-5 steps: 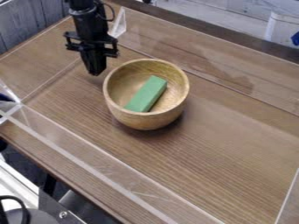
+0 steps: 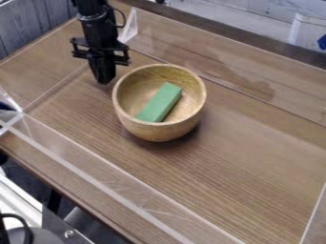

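A black robot arm reaches in from the top left, its gripper (image 2: 106, 59) low over the table just left of a tan round bowl (image 2: 186, 116). The gripper looks shut, with nothing visible between its fingers, though it is small in view. A green rectangular block (image 2: 159, 103) lies tilted inside the bowl.
The wooden table (image 2: 235, 181) is clear to the right, behind and in front of the bowl. Its left edge runs near the frame's left side, with cables and white material beyond it at the lower left.
The gripper has shifted very slightly downward beside the bowl. The bowl and green block look unmoved.
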